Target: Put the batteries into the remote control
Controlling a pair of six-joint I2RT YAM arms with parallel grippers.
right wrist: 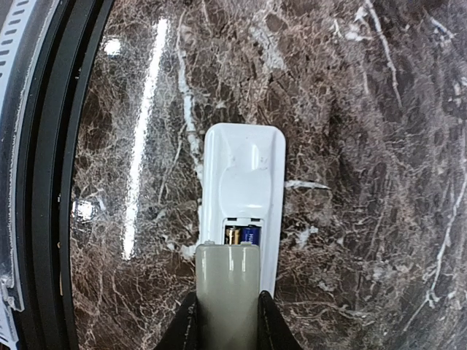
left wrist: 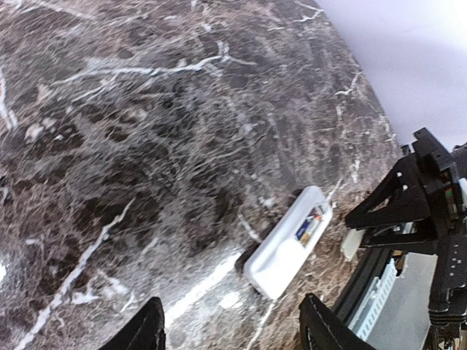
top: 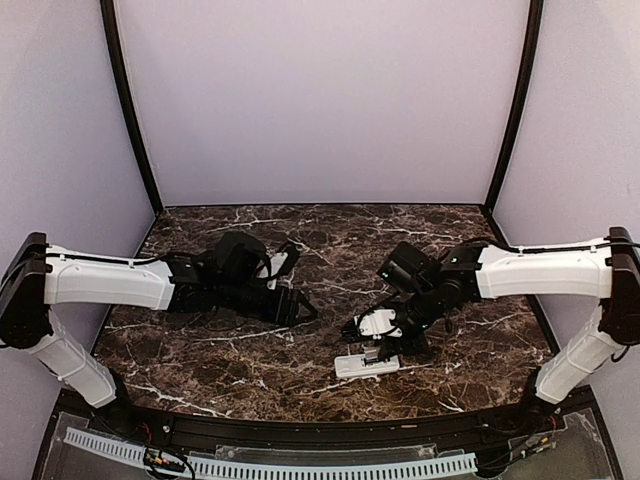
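Observation:
The white remote control (top: pixel 352 368) lies face down on the marble table. In the right wrist view its battery compartment is uncovered, and a dark battery with a gold end (right wrist: pixel 232 235) and a blue battery (right wrist: pixel 250 235) sit side by side in it. My right gripper is shut on the pale battery cover (right wrist: pixel 228 281), which from that view hides the lower part of the compartment. Seen from the left wrist, the cover (left wrist: pixel 352 244) hangs apart from the remote, off its compartment end. To the left, my left gripper is open and empty above the table.
The dark table (top: pixel 230 360) is bare around the remote. A black rail (right wrist: pixel 55 175) runs along the table's front edge, close to the remote. Upright white walls (top: pixel 320 100) close off the back and sides.

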